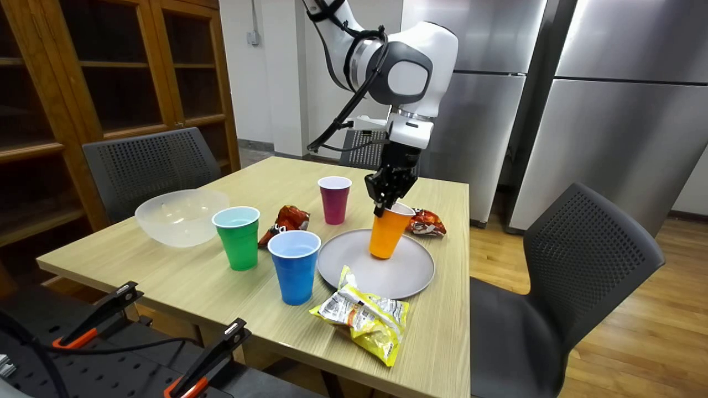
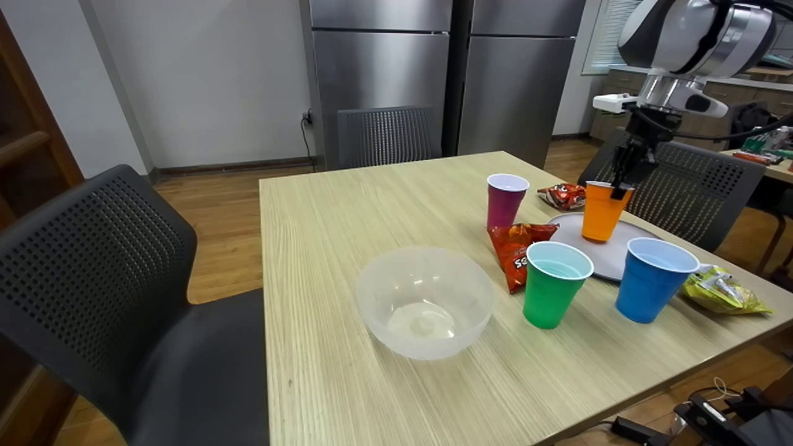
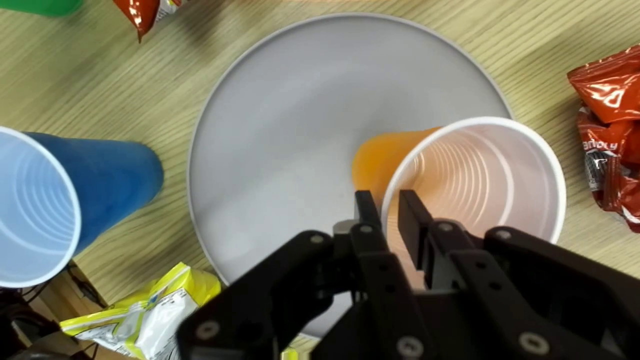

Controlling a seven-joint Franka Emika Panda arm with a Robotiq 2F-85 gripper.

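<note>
The orange cup point(image 1: 386, 233) stands with its base on the grey plate point(image 1: 345, 262), leaning a little to the right in exterior view 1. Over the near side of its white rim is my gripper, one finger outside the cup and one inside. The wrist view shows the fingers point(image 3: 364, 210) parted, the rim running between them with a gap beside it. In exterior view 2 the cup point(image 2: 602, 212) also tilts, its top just under my gripper point(image 2: 622, 186).
A blue cup point(image 1: 293, 268), a green cup point(image 1: 239, 240) and a maroon cup point(image 1: 335, 202) stand around the plate. Red snack bags point(image 2: 520, 249) and a yellow bag point(image 1: 368, 318) lie near it. A clear bowl point(image 2: 424, 305) sits apart; the table's far left is free.
</note>
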